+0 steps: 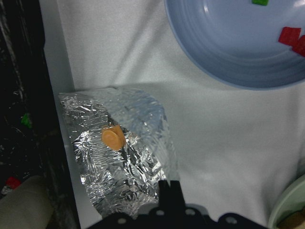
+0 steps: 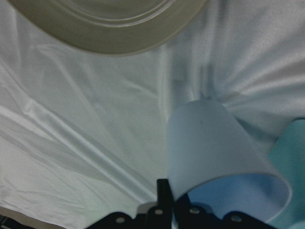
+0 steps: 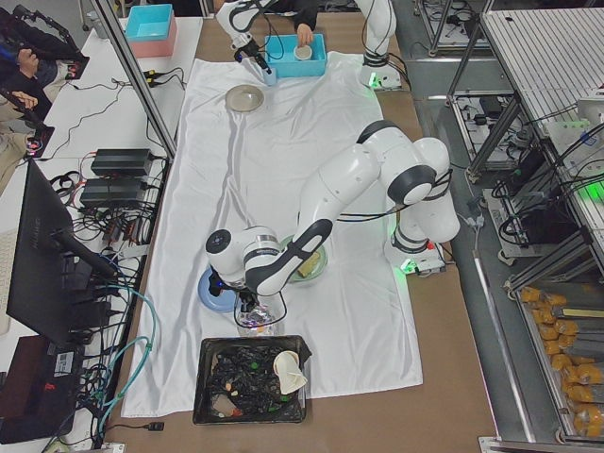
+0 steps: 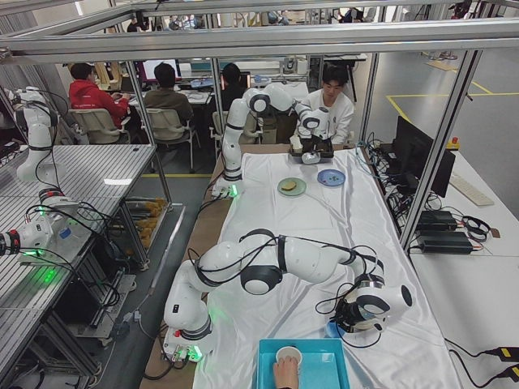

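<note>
In the left wrist view my left gripper reaches to the edge of a crinkled foil sheet (image 1: 90, 148) holding an orange piece (image 1: 113, 138); whether it grips the foil is unclear. The foil lies between a black bin (image 1: 28, 148) and a blue plate (image 1: 224, 62) with red and green pieces. A green plate (image 1: 286, 200) is at the lower right. In the right wrist view my right gripper is at the rim of a pale blue cup (image 2: 209, 138), its wall at the fingers. A beige plate (image 2: 109, 36) lies beside it.
A cyan tray (image 4: 265, 365) stands at the far end by the right arm, with a person's hand (image 4: 285, 373) on a white cup inside. The middle of the white cloth is clear. A monitor (image 3: 38, 264) and cables line the side table.
</note>
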